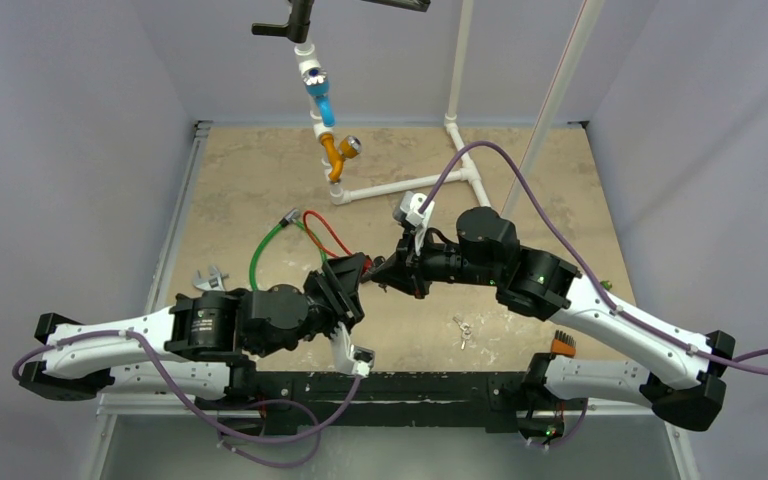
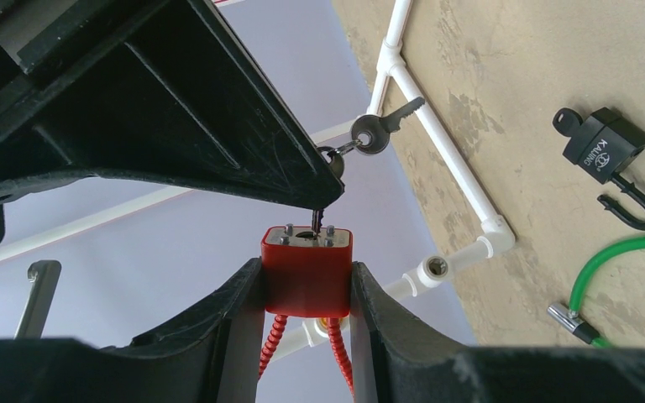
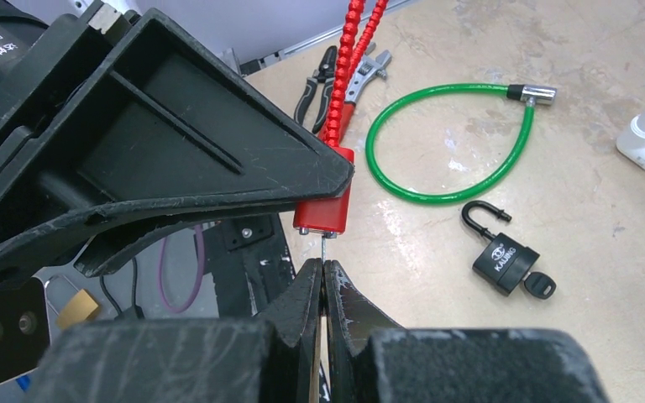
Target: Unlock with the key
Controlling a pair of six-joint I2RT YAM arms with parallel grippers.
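In the left wrist view, a red lock body (image 2: 307, 277) with a metal keyhole face and small pins sits between the fingers of my left gripper, which press on its sides. My right gripper is shut on a thin key (image 3: 323, 246), whose blade sticks out from the fingertips toward the lock's face. The blade meets the face near the keyhole (image 2: 306, 236); how deep it goes, if at all, cannot be told. A second key (image 2: 378, 132) dangles from a ring at the right fingertips. The top view shows both grippers nose to nose above the table.
An open black padlock (image 3: 504, 263) with its own key and a green cable lock (image 3: 375, 159) lie on the table below. White pipes (image 1: 410, 186) stand at the back. Loose keys (image 1: 463, 330) rest on the table at front right.
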